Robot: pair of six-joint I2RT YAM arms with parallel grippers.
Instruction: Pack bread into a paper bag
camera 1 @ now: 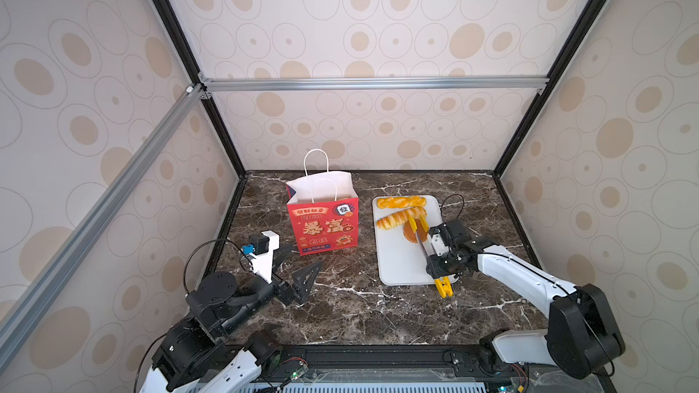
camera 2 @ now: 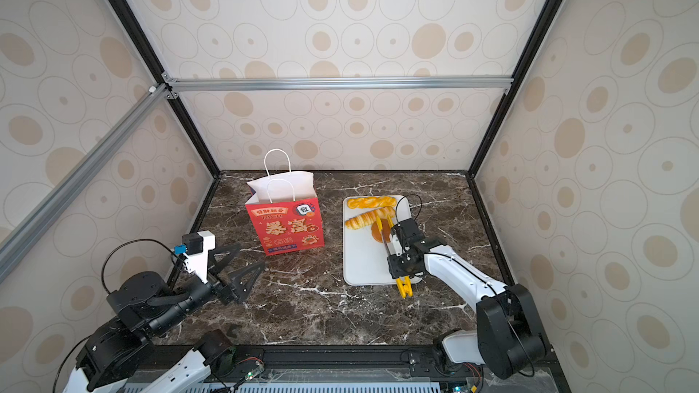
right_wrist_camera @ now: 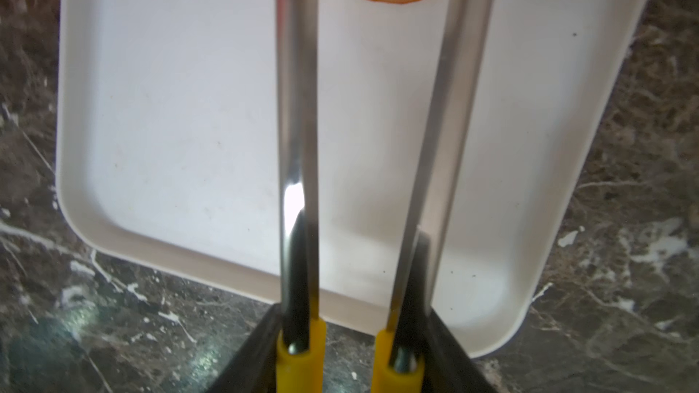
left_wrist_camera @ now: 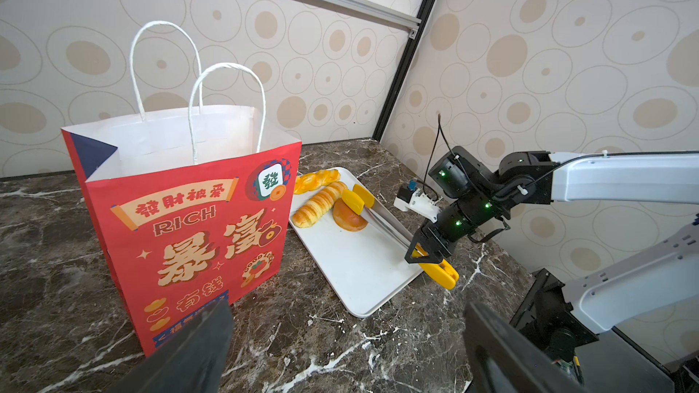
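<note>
A red paper bag point(camera 1: 322, 227) with white handles stands upright, its top open. Right of it, a white tray point(camera 1: 399, 262) holds a yellow bread point(camera 1: 397, 202), a striped roll point(camera 1: 393, 219) and a round bread point(left_wrist_camera: 349, 219). My right gripper point(camera 2: 400, 265) grips steel tongs with yellow ends, part closed. The tongs' tips reach down around the round bread beside the striped roll; whether they touch it, I cannot tell. In the right wrist view the round bread shows between the tongs' arms. My left gripper point(camera 1: 305, 284) stands open and empty, in front of the bag.
Dark marble table point(camera 1: 342, 313) is clear in front of the bag and tray. Patterned walls enclose the back and both sides.
</note>
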